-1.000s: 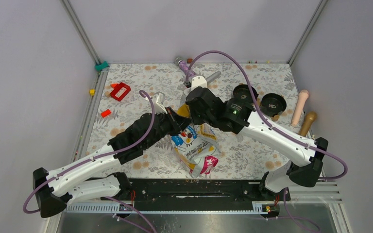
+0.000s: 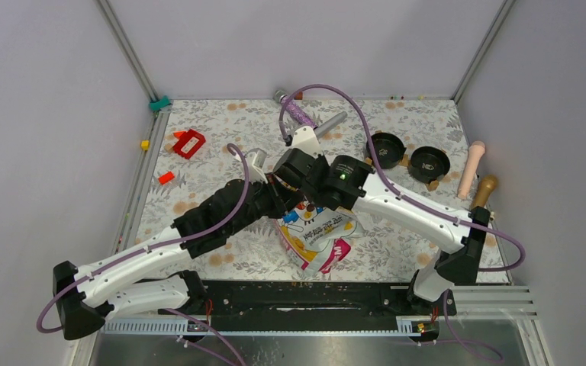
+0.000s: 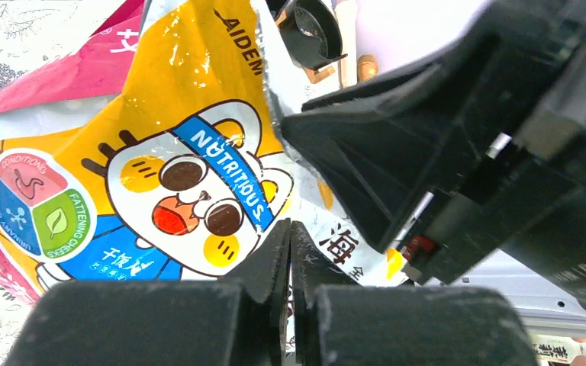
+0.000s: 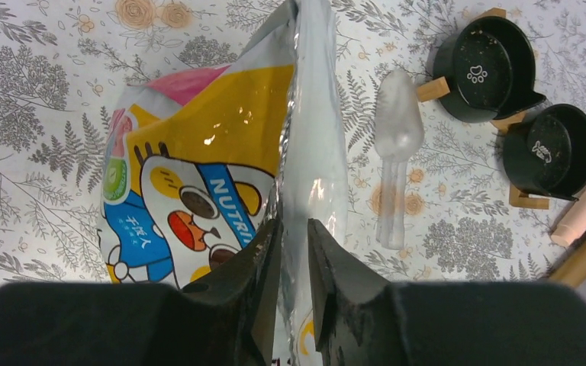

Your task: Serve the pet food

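A yellow, white and pink pet food bag (image 2: 317,236) stands bunched up at the middle of the table, its printed front (image 3: 191,183) filling much of the left wrist view. My left gripper is shut, fingertips over the bag's printed face; no film shows between them. In the right wrist view my right gripper is part open, one finger either side of the bag's silvery edge (image 4: 305,152). Both grippers meet over the bag in the top view, hiding its upper part. A clear scoop (image 4: 398,145) lies right of the bag. Two black bowls (image 2: 386,150) (image 2: 429,164) sit farther right.
A purple glitter bottle (image 2: 299,111) lies at the back. Pink and brown rollers (image 2: 471,169) lie along the right edge. A red box (image 2: 189,143) and a small red block (image 2: 165,178) are at the left. The table's left front is open.
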